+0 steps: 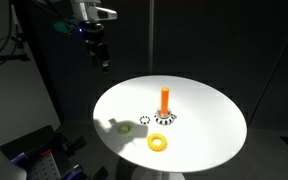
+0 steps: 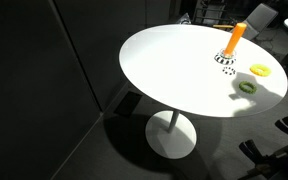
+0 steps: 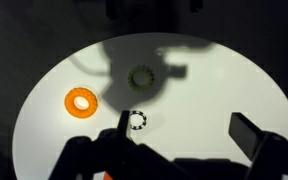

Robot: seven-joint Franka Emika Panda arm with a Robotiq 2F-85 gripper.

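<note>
My gripper stands open, its dark fingers (image 3: 246, 134) wide apart with nothing seen between them. In exterior view 1 it is high at the upper left, beyond the table's left edge and well above it. An upright orange post (image 1: 165, 101) stands on the white round table (image 1: 204, 105), with a black-and-white ring (image 1: 164, 119) around its base. Left of the post lie a smaller black-and-white ring (image 1: 144, 120) and a green ring (image 1: 124, 129). Nearer the front edge is a yellow-orange ring (image 1: 157, 142). Only a bit of the post (image 3: 108, 176) shows in the wrist view.
The table's far and right parts are bare in exterior view 1. Its single pedestal (image 2: 172, 133) rises from a dark floor. A chair (image 2: 246, 20) and other furniture stand behind the table in exterior view 2.
</note>
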